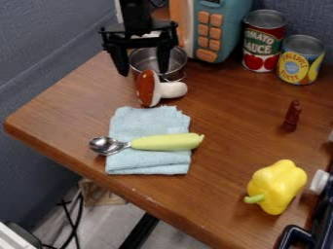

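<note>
The black gripper [140,60] hangs at the back of the table over a steel pot [173,68], its fingers spread open on either side at the pot's near rim; whether they touch it I cannot tell. In front of the pot lies a red and white mushroom-like object [159,89]. A spoon with a pale yellow-green handle [163,142] rests on a folded light blue cloth [146,163].
A teal toy microwave [215,29], a tomato sauce can [262,44] and a yellow can [301,63] stand at the back. A small brown bottle [293,117] and a yellow pepper [275,185] are on the right. The table's left [58,122] is clear.
</note>
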